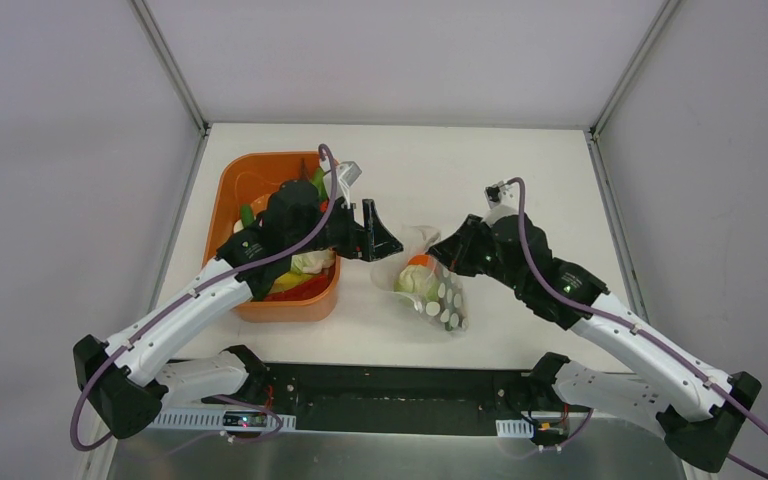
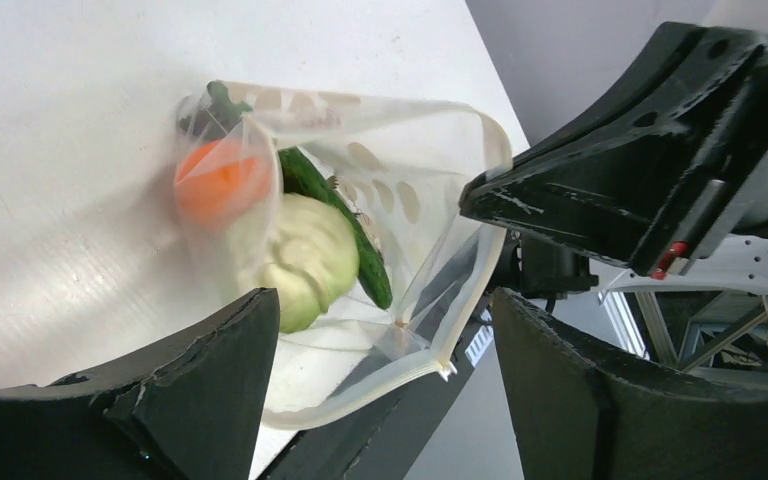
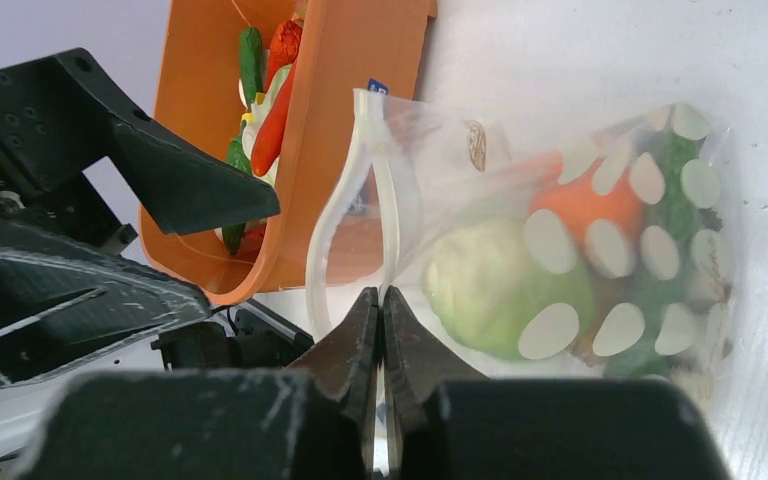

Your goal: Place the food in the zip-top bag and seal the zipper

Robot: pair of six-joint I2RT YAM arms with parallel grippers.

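The clear zip bag (image 1: 440,300) lies on the table between my arms; it holds a green cabbage (image 2: 315,260), an orange item (image 2: 215,180) and a cucumber (image 2: 375,270). My left gripper (image 1: 380,240) hangs above the bag's left side, its fingers apart with nothing between them. My right gripper is shut on the bag's rim at the zipper strip, holding the mouth up; in the left wrist view the mouth gapes.
An orange bin (image 1: 275,310) of assorted toy vegetables stands at the left, under the left arm. The white table (image 1: 520,170) is clear at the back and right.
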